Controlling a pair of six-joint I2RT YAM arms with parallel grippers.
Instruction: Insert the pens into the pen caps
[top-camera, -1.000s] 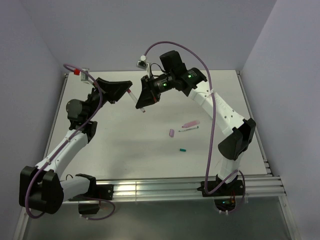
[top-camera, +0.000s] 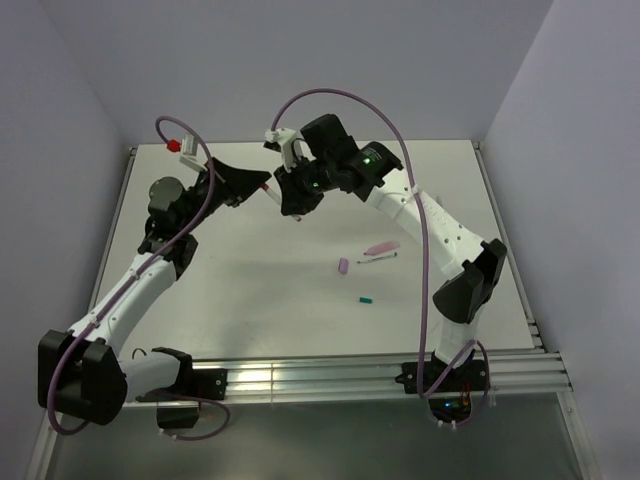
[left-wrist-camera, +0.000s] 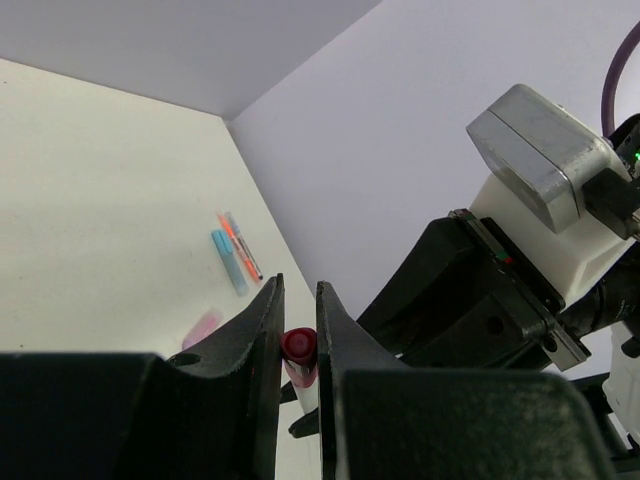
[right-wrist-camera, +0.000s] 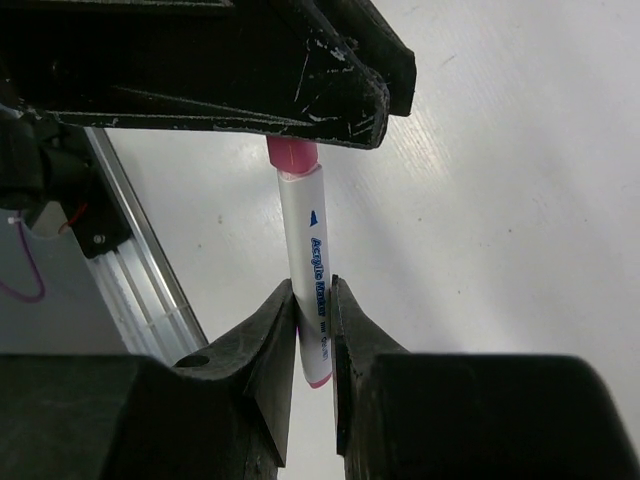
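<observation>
My left gripper is shut on a red cap at one end of a white marker. In the right wrist view the marker hangs below that red end, held under the left fingers. My right gripper has its fingertips around the marker's lower part; whether they grip it is unclear. In the top view both grippers meet above the back middle of the table, the marker slanting between them.
On the table's right lie a pink pen, a thin pen, a small purple piece and a small teal piece. In the left wrist view blue and orange pens lie farther back. The left table area is clear.
Both grippers have shifted slightly in the top view: the left arm toward the right, the right gripper a little left and down, with the marker still between them.
</observation>
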